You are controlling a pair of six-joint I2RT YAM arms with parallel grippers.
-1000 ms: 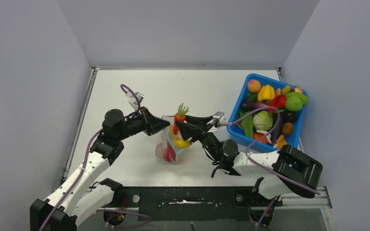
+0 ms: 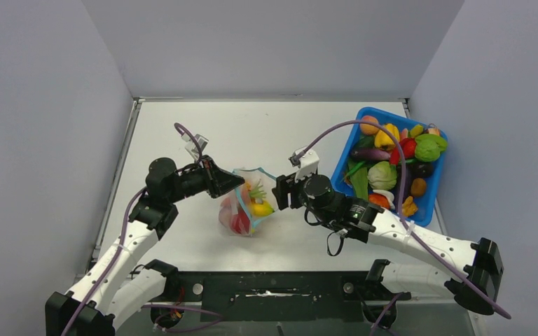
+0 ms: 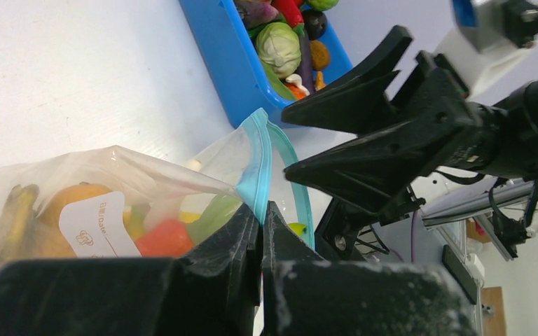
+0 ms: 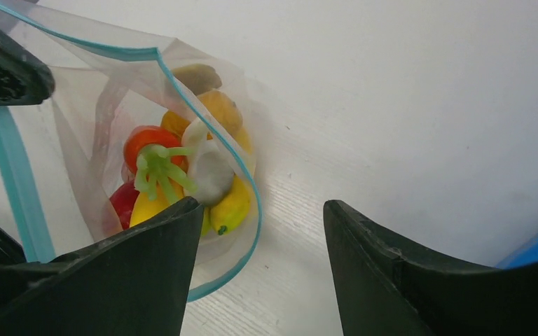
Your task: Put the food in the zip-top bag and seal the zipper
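A clear zip bag with a teal rim (image 2: 242,210) stands on the table, holding several food pieces; in the right wrist view a carrot (image 4: 147,150) with green top lies among yellow pieces (image 4: 230,204) inside the open mouth. My left gripper (image 2: 237,180) is shut on the bag's rim at an upper corner, as the left wrist view shows (image 3: 260,220). My right gripper (image 2: 286,190) stands open just right of the bag's mouth, nothing between its fingers.
A blue tray (image 2: 429,203) full of toy fruit and vegetables sits at the right of the table. The table's back and left (image 2: 217,126) are clear.
The carrot, earlier held at the mouth by my right gripper, is now down in the bag. My right gripper has turned and moved back right, empty. The left arm stays nearly still.
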